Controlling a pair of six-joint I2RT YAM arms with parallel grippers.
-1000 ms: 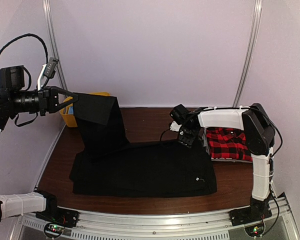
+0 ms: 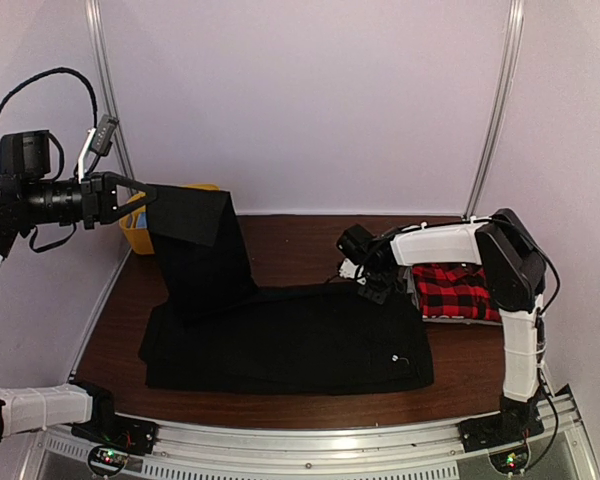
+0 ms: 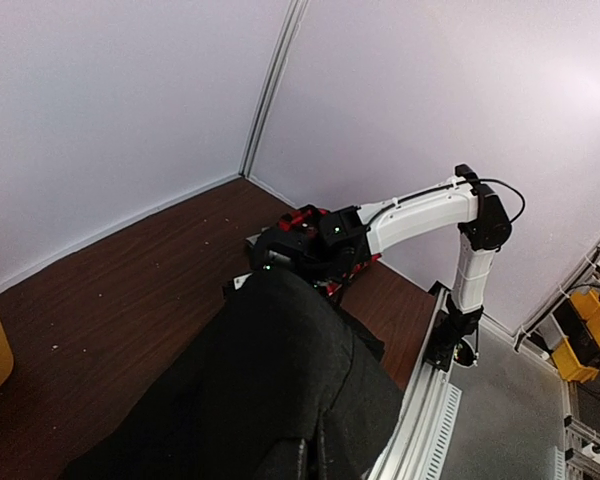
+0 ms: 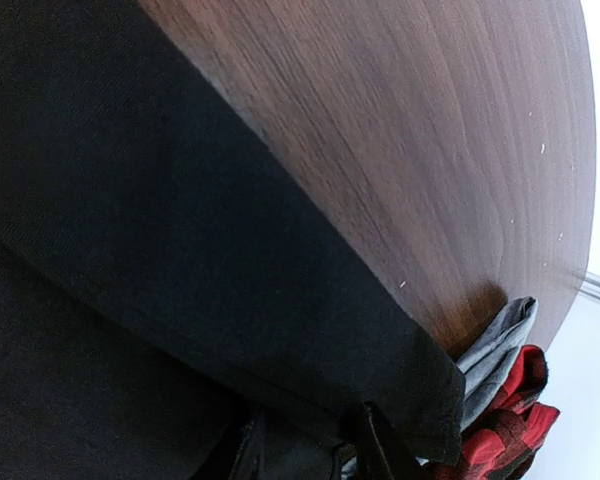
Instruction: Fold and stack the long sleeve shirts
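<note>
A black shirt (image 2: 290, 345) lies in a wide folded strip across the table, its left part lifted toward the back left. My left gripper (image 2: 150, 195) is shut on the raised edge of that cloth; in the left wrist view the fabric (image 3: 270, 350) falls away from the fingertips. At the strip's far edge, near its right end, my right gripper (image 2: 373, 292) points down at the cloth. In the right wrist view its two fingers (image 4: 242, 445) stand apart over the black fabric (image 4: 200, 230). Whether cloth lies between them is too dark to tell.
A red-and-black checked shirt (image 2: 455, 292) lies folded at the right, a grey one (image 4: 500, 345) beside it. A yellow bin (image 2: 138, 232) stands at the back left. Bare table (image 2: 290, 245) shows behind the black shirt.
My right gripper has shifted slightly at the shirt's far edge, and its wrist has turned a little. The left arm and lifted cloth hold still.
</note>
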